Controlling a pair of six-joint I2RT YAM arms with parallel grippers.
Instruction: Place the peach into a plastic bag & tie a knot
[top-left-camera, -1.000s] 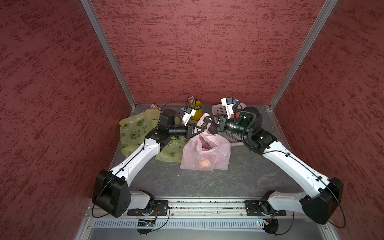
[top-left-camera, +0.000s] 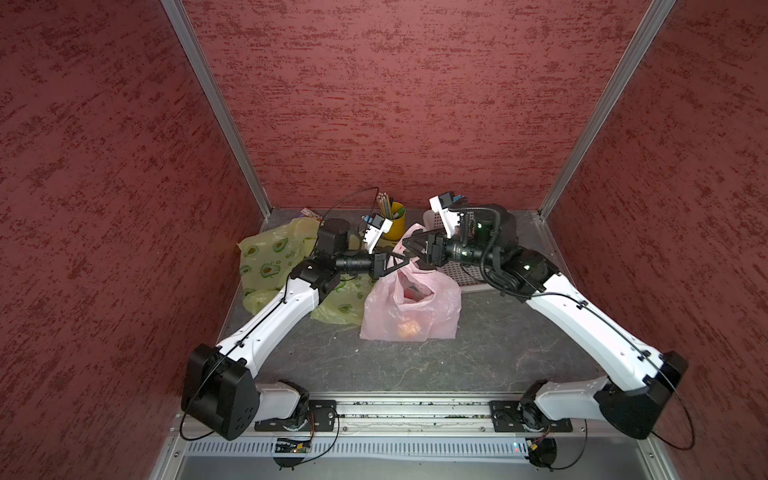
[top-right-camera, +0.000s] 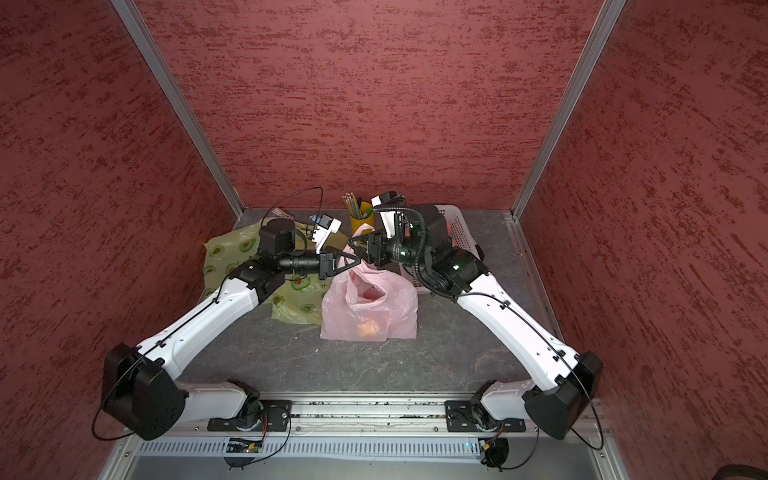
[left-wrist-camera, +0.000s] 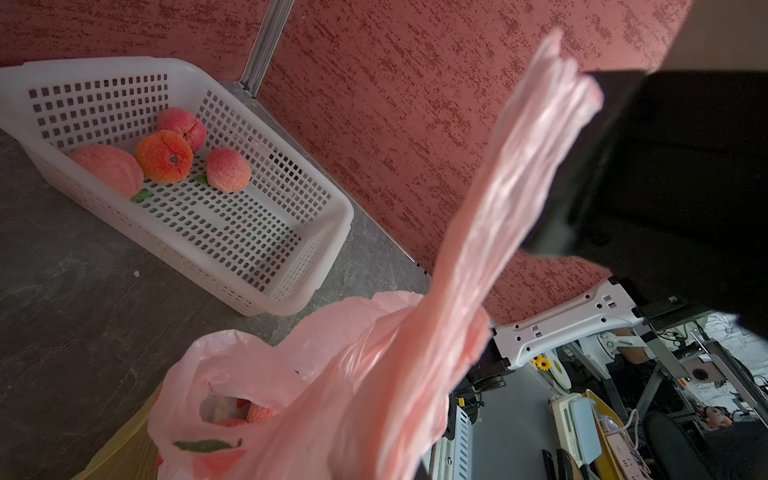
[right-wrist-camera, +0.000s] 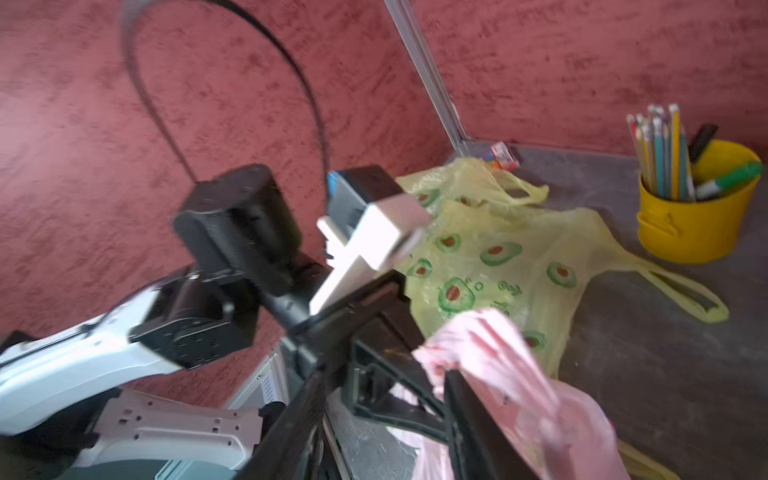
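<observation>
A pink plastic bag (top-left-camera: 411, 310) stands on the table, with an orange peach (top-left-camera: 409, 327) showing through its lower front. My left gripper (top-left-camera: 407, 259) is shut on the gathered bag top, and a loose handle (left-wrist-camera: 512, 176) sticks up past it in the left wrist view. My right gripper has its fingers (right-wrist-camera: 468, 416) apart, one on each side of the left gripper's tips. The pink handle lies close by its right finger; whether they touch, I cannot tell. Through the bag's opening, part of the contents (left-wrist-camera: 257, 413) shows.
A white perforated basket (left-wrist-camera: 240, 300) holding several peaches (left-wrist-camera: 165, 157) stands on the right. A yellow cup (right-wrist-camera: 689, 216) of pencils is at the back. A green avocado-print bag (top-left-camera: 276, 256) lies flat at left. The front of the table is clear.
The left arm and the bag are nearly still.
</observation>
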